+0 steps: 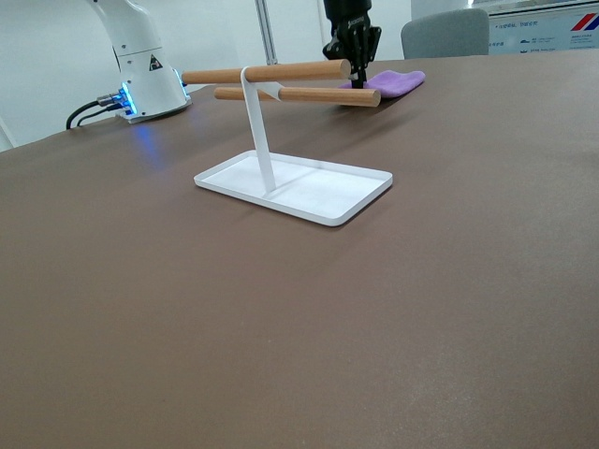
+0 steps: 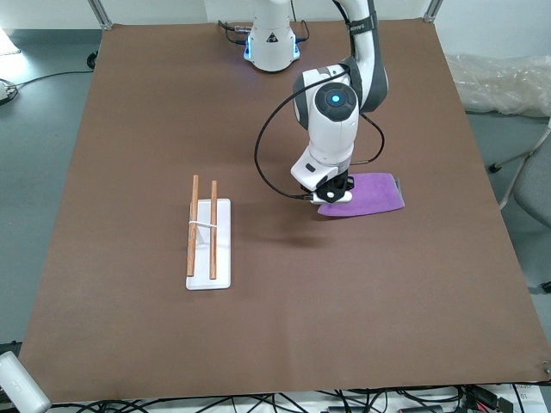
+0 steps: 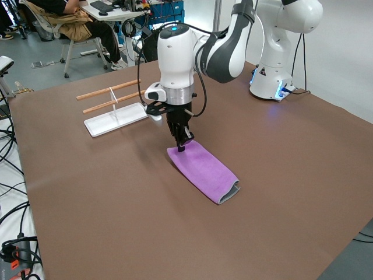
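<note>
A purple cloth (image 2: 372, 191) with a grey-edged end lies on the brown table, seen lengthwise in the right view (image 3: 204, 172). My black gripper (image 3: 181, 147) points down with its tips at the cloth's near end; in the top view it (image 1: 357, 82) is partly behind the wooden bars. Whether it is shut on the cloth cannot be told. A white stand with two wooden bars (image 2: 220, 249) stands left of the cloth, apart from it.
The brown table (image 2: 362, 301) is clear around the cloth and stand, with much free room at the front. The arm's white base (image 2: 271, 47) is at the back, with cables beside it.
</note>
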